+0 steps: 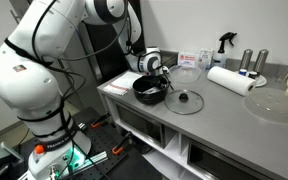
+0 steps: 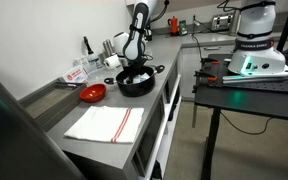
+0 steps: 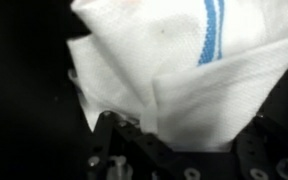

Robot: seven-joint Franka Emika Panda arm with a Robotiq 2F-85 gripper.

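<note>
A white cloth with blue stripes [image 3: 174, 60] fills much of the wrist view, bunched in folds against my gripper. Its folds hide my fingertips, so whether any cloth is pinched between them does not show. The fingers appear shut. In exterior view 2 my gripper [image 2: 137, 66] points down into a black pot [image 2: 134, 87], where some of the white cloth [image 2: 145, 76] shows above the rim. Exterior view 1 has the same pot [image 1: 150, 97] near the counter's far left end, partly behind the arm.
A glass lid [image 1: 183, 104] lies just right of the pot. A paper towel roll [image 1: 231, 80] and clear dishes stand farther right. A red bowl [image 2: 93, 93] and a striped towel [image 2: 106, 123] rest nearby. The right-hand counter [image 1: 229, 125] has free room.
</note>
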